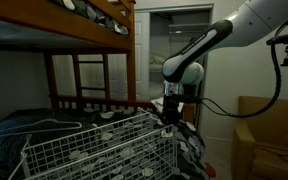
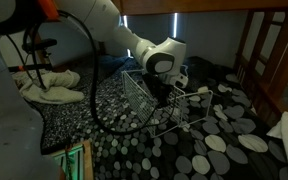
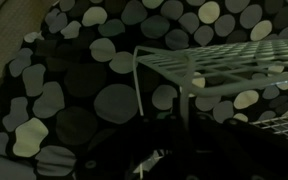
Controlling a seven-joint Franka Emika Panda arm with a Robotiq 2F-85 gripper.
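Observation:
A white wire basket (image 1: 96, 150) stands on a dotted dark cloth, its open mesh sides showing in exterior view 1. My gripper (image 1: 171, 113) points down at the basket's right-hand end, close to the top wires. The wrist view has the dark gripper at the bottom, against a pale upright corner wire (image 3: 184, 92) of the basket. Its fingers are shut. Darkness hides whether a wire lies between the fingers. Exterior view 2 shows the gripper over the basket's mesh (image 2: 137, 97), with the fingertips partly hidden.
A wooden bunk bed frame (image 1: 138, 55) rises behind the basket. Dark clothes with a pale hanger (image 1: 34, 127) lie at left in exterior view 1. A brown armchair (image 1: 267, 135) stands at right. A loose black cable hangs from my arm.

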